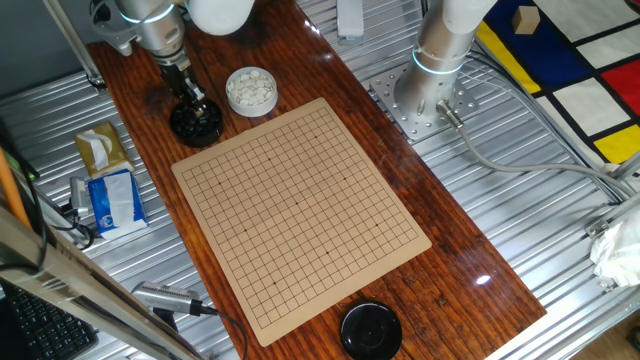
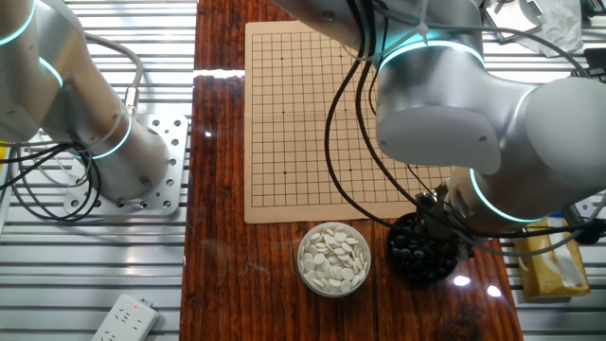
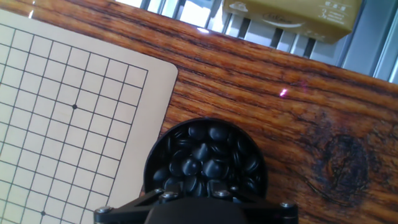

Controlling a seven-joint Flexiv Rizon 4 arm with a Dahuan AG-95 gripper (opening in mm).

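A black bowl (image 3: pixel 149 177) full of glossy black stones (image 3: pixel 201 151) stands on the wooden table beside a corner of the board. My gripper points down over the bowl at the lower edge of the wrist view. Its two fingers (image 3: pixel 217 188) stand apart, with black stones visible in the gap; no stone shows clearly gripped. In exterior view 1 the gripper (image 1: pixel 196 106) reaches down to the bowl's opening, and the depth of its tips is hard to tell. The grid board (image 1: pixel 296 215) carries no stones.
A white bowl of white stones (image 2: pixel 333 260) stands close beside the black bowl. Near the board's opposite end sits a round black dish or lid (image 1: pixel 371 331). My arm's base (image 1: pixel 425 95) rises beyond the table edge. Tissue packs (image 1: pixel 104 150) lie off the other side.
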